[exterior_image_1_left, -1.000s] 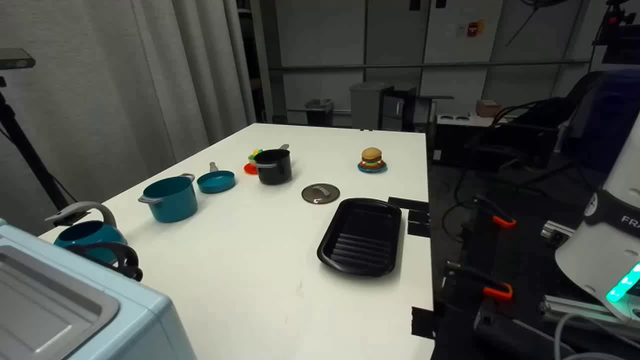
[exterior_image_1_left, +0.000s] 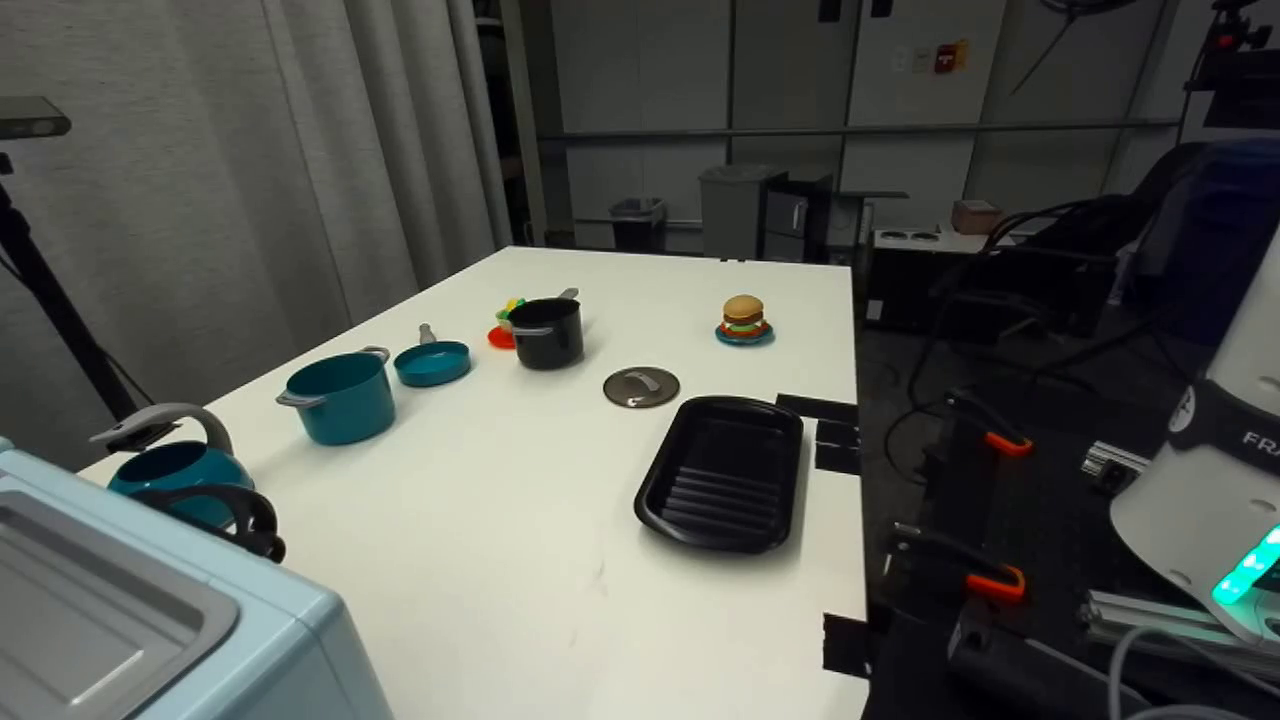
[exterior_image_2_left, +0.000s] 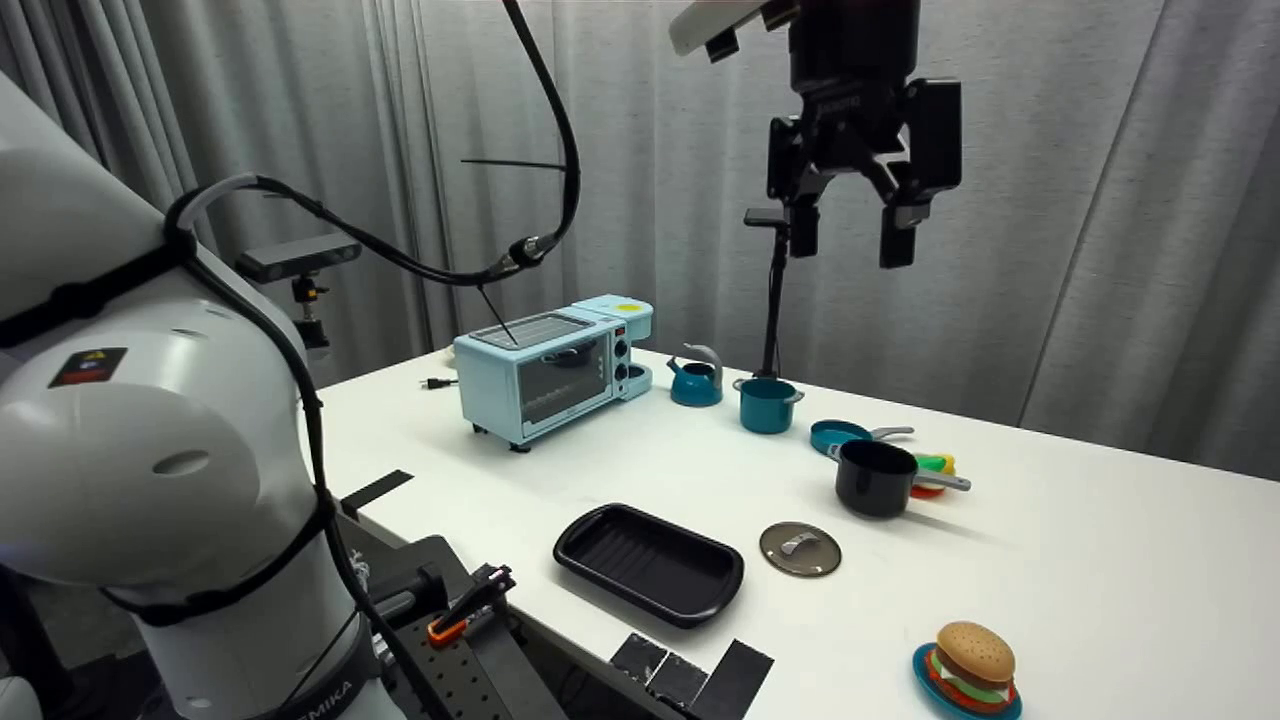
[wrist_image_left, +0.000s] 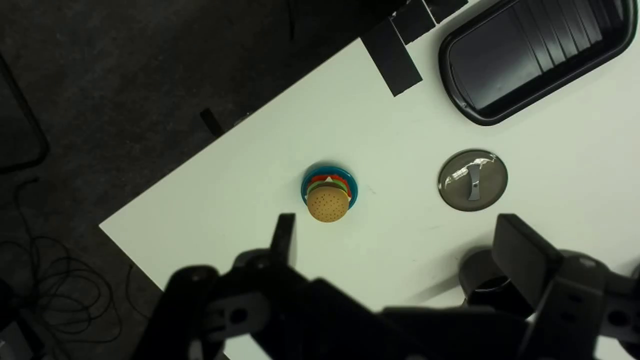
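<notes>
High above the table in exterior view 2, my gripper (exterior_image_2_left: 852, 240) hangs open, its fingers wide apart and nothing between them. The wrist view looks down past both fingers, with a toy burger (wrist_image_left: 327, 204) on a small blue plate (wrist_image_left: 354, 183) just beyond the left one. A round glass lid (wrist_image_left: 459, 180) with a grey handle lies flat on the table. The black ribbed tray (exterior_image_1_left: 720, 474) is empty near the table's edge. A black pot (exterior_image_2_left: 873, 480) with a grey handle stands upright behind the lid; in the wrist view a finger partly hides it.
Along the far side are a teal pan (exterior_image_2_left: 840, 434), a teal pot (exterior_image_2_left: 767, 406), a kettle (exterior_image_2_left: 696, 382) and a light blue toaster oven (exterior_image_2_left: 552, 366). Something green and yellow (exterior_image_2_left: 936, 464) sits partly behind the black pot. The table's middle is clear.
</notes>
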